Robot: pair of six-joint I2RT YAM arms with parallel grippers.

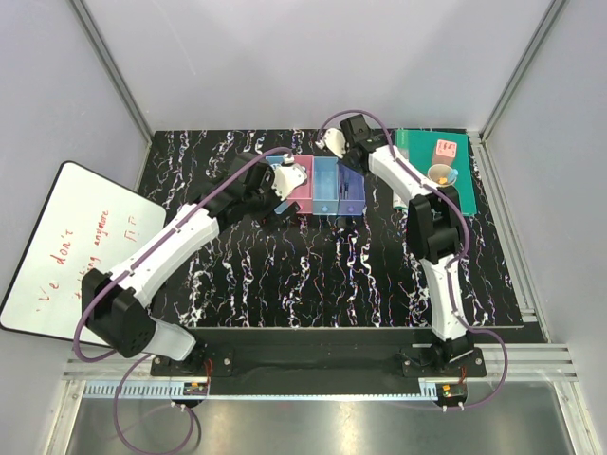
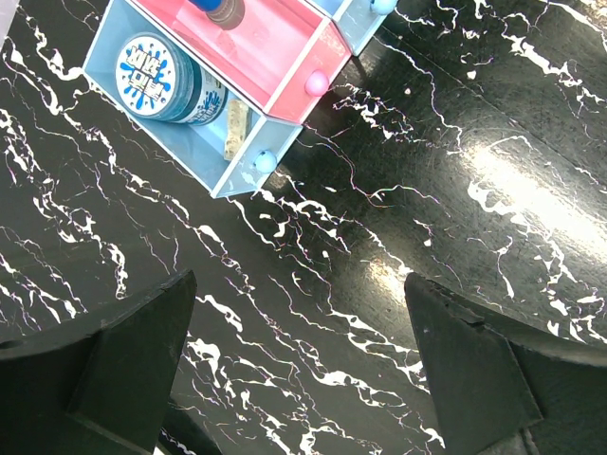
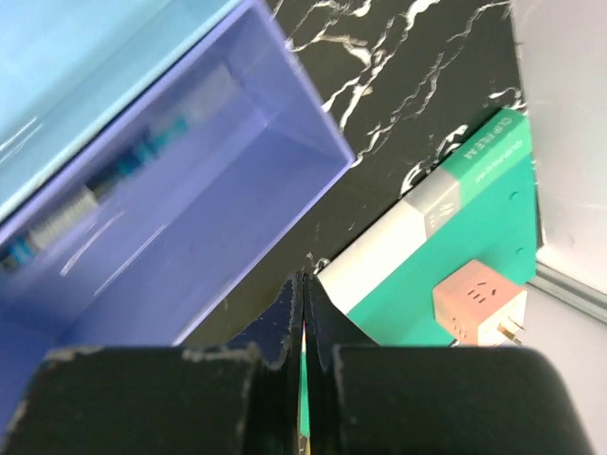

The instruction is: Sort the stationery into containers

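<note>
A row of bins stands at the back: light blue bin point(image 2: 156, 152) with a blue-white jar point(image 2: 152, 76) and a small tan block point(image 2: 236, 129), pink bin point(image 2: 294, 57) with a blue-ended item point(image 2: 226, 11), second light blue bin point(image 1: 325, 180), and purple bin point(image 1: 353, 201). Slim pen-like items point(image 3: 71, 213) lie along the inside of the purple bin, partly blurred. My right gripper is shut, nothing visible between its fingers, over the purple bin's side. In front of the bins, my left gripper hangs open and empty.
A green clip file point(image 1: 462, 194) lies at the right, carrying a pink cube point(image 1: 444, 152) and a cup point(image 1: 441, 173) with small things in it. A whiteboard point(image 1: 81, 246) leans at the left. The marbled table's front middle is clear.
</note>
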